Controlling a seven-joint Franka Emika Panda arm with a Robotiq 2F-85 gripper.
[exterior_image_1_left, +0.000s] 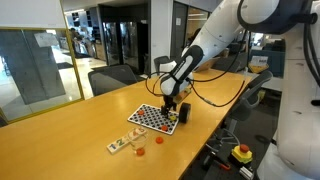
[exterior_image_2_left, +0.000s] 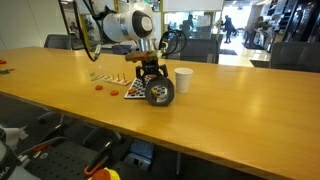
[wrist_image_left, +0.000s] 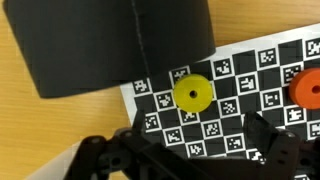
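A yellow disc (wrist_image_left: 193, 93) with a small hole in its middle lies on the checkered board (wrist_image_left: 232, 66), near one corner. In the wrist view my gripper stands open, one finger at either side of the disc's column and nothing held between them. A red disc (wrist_image_left: 306, 88) sits on the same board, toward the right edge of that view. From the first exterior view, the gripper (exterior_image_1_left: 172, 104) hangs low over the right part of the board (exterior_image_1_left: 152, 119); its exact height is hard to tell.
A black wheel-like object (exterior_image_2_left: 160, 90) stands close beside the board and the gripper. Behind it is a white cup (exterior_image_2_left: 183, 78). Loose red discs (exterior_image_1_left: 159, 141) and a row of light pieces (exterior_image_1_left: 125, 141) lie off the board. Much of the tabletop (exterior_image_2_left: 250, 110) is clear.
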